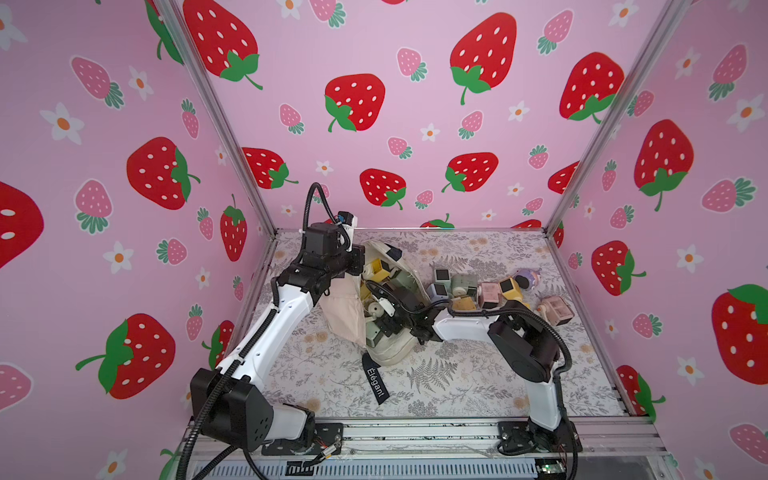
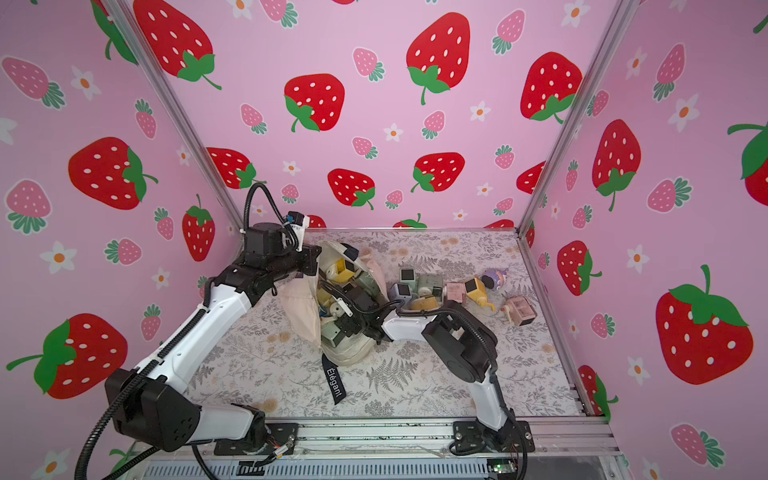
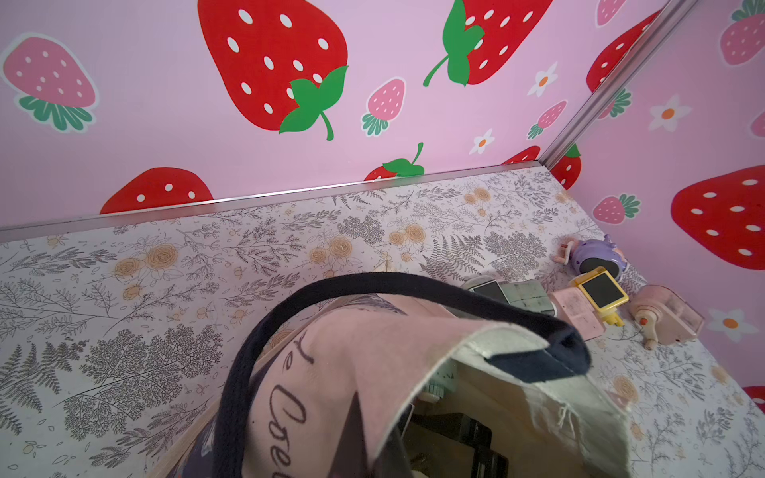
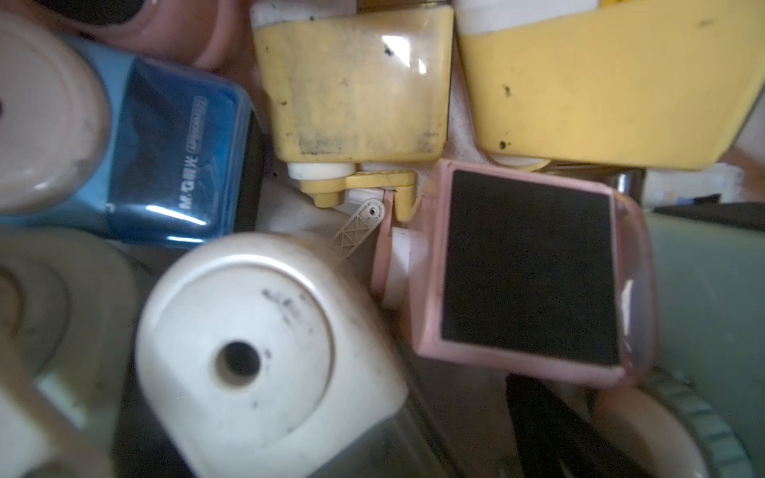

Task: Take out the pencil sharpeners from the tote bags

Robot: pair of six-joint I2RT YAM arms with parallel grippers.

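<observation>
The pale tote bag (image 1: 344,316) lies open at centre-left, packed with pencil sharpeners. My left gripper (image 1: 354,260) is at its upper left edge; in the left wrist view the raised fabric hides whether anything sits between its fingers. My right gripper (image 1: 382,313) is down inside the bag. The right wrist view shows a white sharpener (image 4: 271,342), a pink one (image 4: 526,271), yellow ones (image 4: 358,87) and a blue one (image 4: 179,159) close around it. A black finger shows at the bottom; how far the gripper is open is unclear.
Several sharpeners stand on the table right of the bag, among them a purple one (image 1: 525,278) and a yellow one (image 1: 512,289). A black "Élégant" strap (image 1: 374,376) trails toward the front. The back of the table (image 1: 488,248) is clear.
</observation>
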